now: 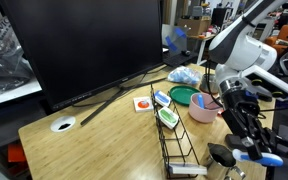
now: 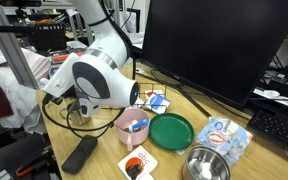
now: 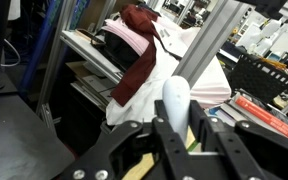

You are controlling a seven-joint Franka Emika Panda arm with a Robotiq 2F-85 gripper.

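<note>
My gripper (image 1: 252, 148) is at the right front of the table, low down, near the steel mug (image 1: 220, 158). It is shut on a slim blue-and-white object (image 1: 264, 159). In the wrist view a rounded white end (image 3: 176, 98) sticks up between the black fingers; the lower part of the object is hidden. What the object is cannot be told. A dark flat item (image 2: 81, 153) lies on the table close to the arm, partly behind the gripper in the first exterior view.
A black wire rack (image 1: 167, 140) stands left of the mug. Behind it are a pink pot (image 1: 203, 108) and a green plate (image 1: 181, 94). A steel pot (image 2: 206, 163) stands at the table's other end. A large monitor (image 1: 94, 45) blocks the back. Bare wood (image 1: 94, 150) spreads across the left.
</note>
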